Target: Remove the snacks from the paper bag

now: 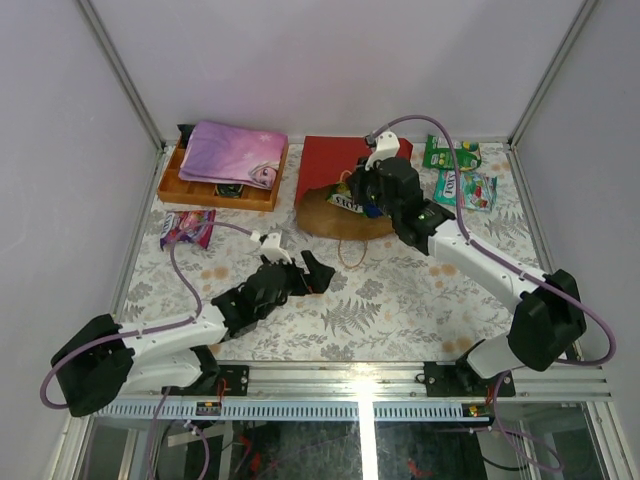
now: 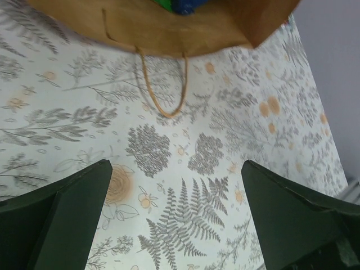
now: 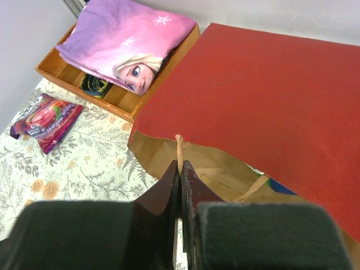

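Observation:
The red paper bag (image 1: 322,160) lies at the back centre, its brown mouth (image 1: 335,222) facing the front. Inside, a green snack pack (image 1: 343,198) and something blue (image 1: 372,211) show, partly covered by my right arm. My right gripper is shut at the bag's upper edge, with the thin twisted handle (image 3: 179,147) rising from between its fingertips. In front of the bag, my left gripper stands open and empty over the patterned cloth, a lower handle loop (image 2: 169,114) ahead of it. A purple snack pack (image 1: 187,228) lies at the left.
Two green snack packs, one darker (image 1: 452,153) and one lighter (image 1: 465,190), lie at the back right. A wooden box (image 1: 230,201) with a purple cloth (image 1: 232,150) on it stands at the back left. The front middle of the table is clear.

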